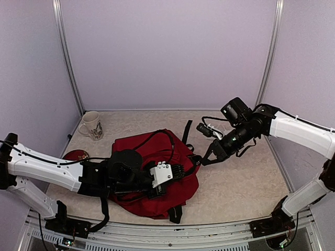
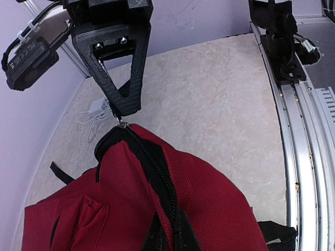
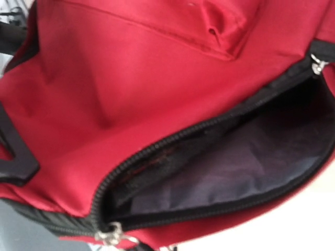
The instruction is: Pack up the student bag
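Observation:
The red bag lies on the table, partly covered by my left arm in the top view. My left gripper is shut on the bag at the black zip. Against a metal zip pull at the bag's upper corner, my right gripper is shut, its fingertips on the pull. In the right wrist view, a zipped opening gapes and shows grey lining, with one metal slider at its lower left and another slider at its upper right. The right fingertips are not clear there.
A white mug with a printed pattern stands at the back left. A dark red round object lies near the left wall. White cables lie on the table behind the right gripper. The table's right side is clear.

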